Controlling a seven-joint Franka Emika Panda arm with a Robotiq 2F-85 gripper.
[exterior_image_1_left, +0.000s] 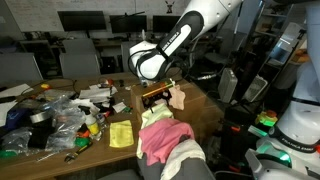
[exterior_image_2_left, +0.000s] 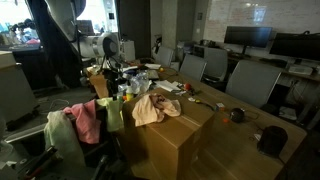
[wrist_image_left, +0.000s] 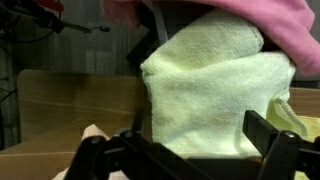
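Note:
My gripper is open above a pale cream-green cloth (wrist_image_left: 205, 95) in the wrist view. The two dark fingers stand wide apart with nothing held between them. In exterior view 1 the gripper (exterior_image_1_left: 157, 98) is at the table's edge, just over the same pale cloth (exterior_image_1_left: 157, 117). A dark pink cloth (exterior_image_1_left: 165, 140) lies against the pale one, and a light grey-white cloth (exterior_image_1_left: 187, 165) is in front. Whether the fingertips touch the pale cloth cannot be told.
A yellow cloth (exterior_image_1_left: 121, 134) lies flat on the wooden table. Plastic bags (exterior_image_1_left: 68, 125), bottles and small items crowd its left side. A peach cloth (exterior_image_2_left: 155, 107) lies on top of the cardboard box in exterior view 2. Bare tabletop (exterior_image_1_left: 90, 160) shows at the front.

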